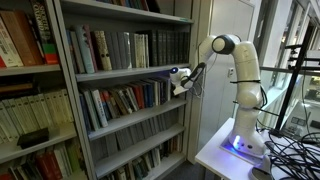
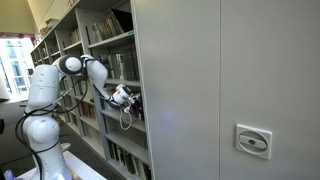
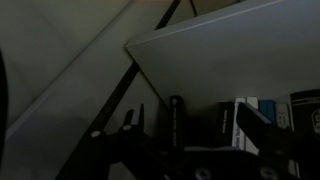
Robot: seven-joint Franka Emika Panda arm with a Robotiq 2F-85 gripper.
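My gripper is open in the wrist view, its dark fingers spread apart at the left and right. Between and beyond them, a black book (image 3: 178,120) with pale spine lettering stands upright near the shelf's side wall. To its right are a dark book (image 3: 223,118), a white one (image 3: 239,122) and a blue one (image 3: 267,110). In exterior view 1 the gripper (image 1: 177,84) is at the right end of a middle shelf. Whether the fingers touch any book cannot be made out in the dim light.
The bookcase's pale shelf board (image 3: 220,45) crosses the wrist view near the books. A tall grey panel (image 2: 190,90) hides part of the shelf end in exterior view 2. The white table (image 1: 222,158) under the arm has black cables on it beside the base.
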